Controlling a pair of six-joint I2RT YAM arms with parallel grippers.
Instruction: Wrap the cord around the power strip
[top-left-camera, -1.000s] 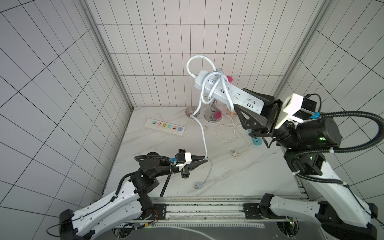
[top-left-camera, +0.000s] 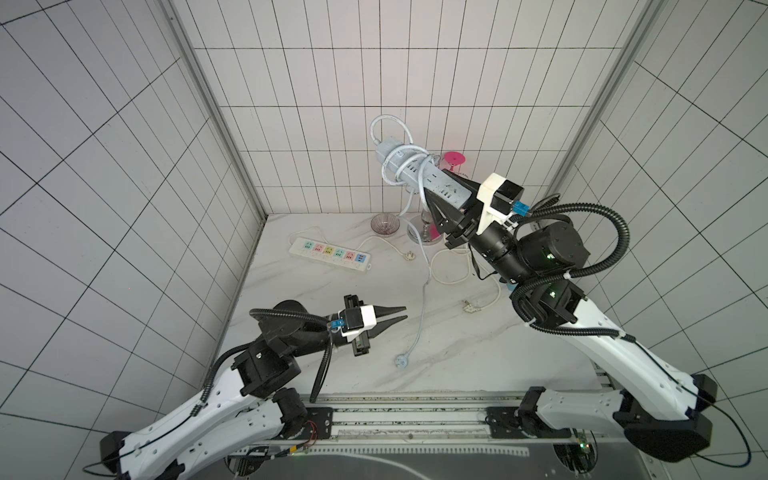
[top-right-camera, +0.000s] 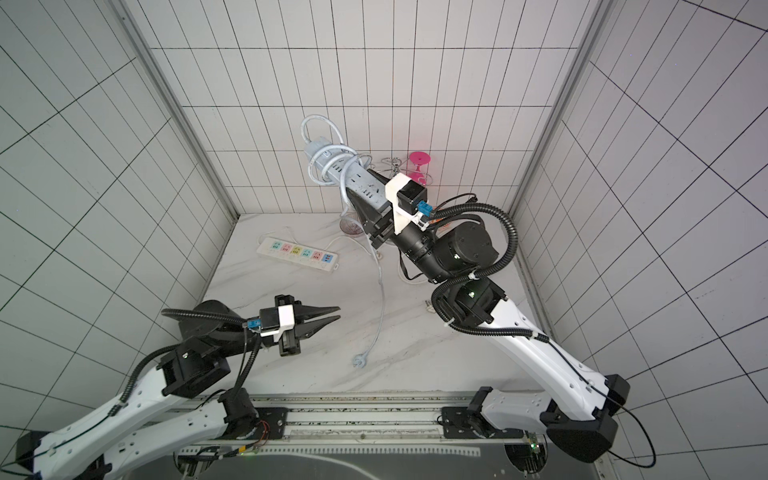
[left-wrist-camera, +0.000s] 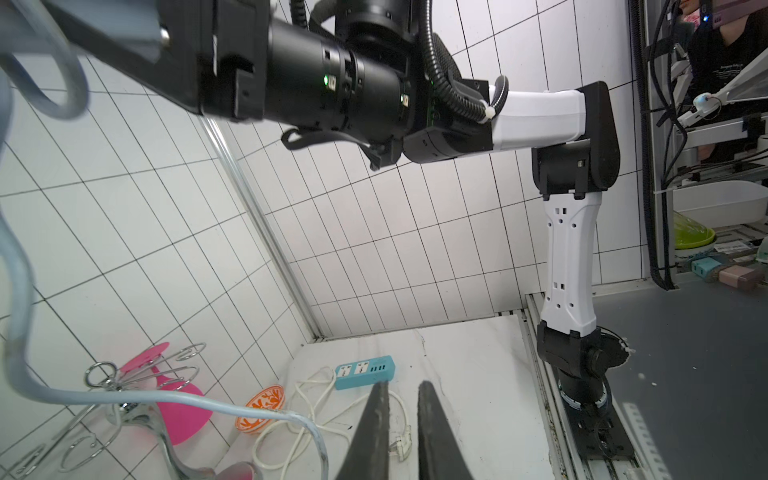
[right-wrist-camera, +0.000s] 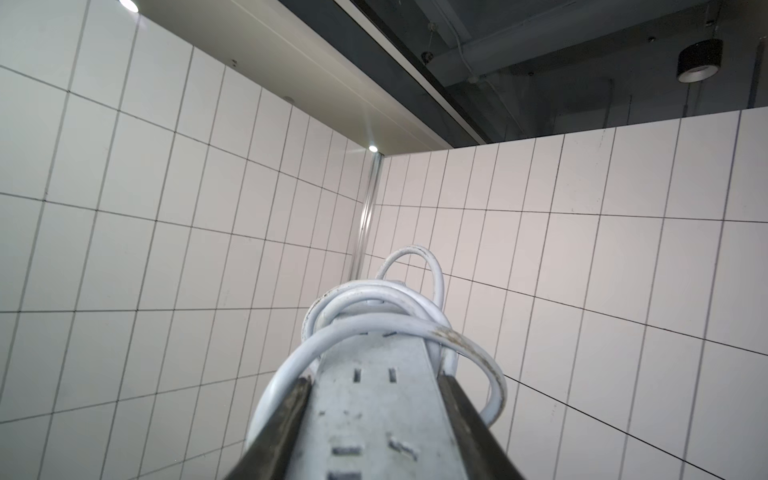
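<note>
The white power strip (top-left-camera: 448, 185) is held up in the air, tilted, toward the back wall, with my right gripper (top-left-camera: 436, 182) shut on its near end. Several loose turns of white cord (right-wrist-camera: 384, 324) lie around its far half in the right wrist view. From there the free cord (top-left-camera: 423, 296) hangs down to the table and ends in a plug (top-left-camera: 401, 361) near the front edge. My left gripper (top-left-camera: 406, 313) is slightly open over the table. Its fingertips stand apart with nothing between them, and the cord passes to the side of them in the left wrist view.
A multicoloured-socket strip (top-left-camera: 329, 253) lies at back left. Behind the held strip stand pink glass and wire items (left-wrist-camera: 180, 404). A blue strip (left-wrist-camera: 365, 372) and another cream cord (left-wrist-camera: 297, 448) lie to the right. Front table surface is mostly clear.
The held strip swung left and down, toward the back wall, as the right arm reached inward. The left gripper drew back left, and the cord that met its fingertips is now apart from them.
</note>
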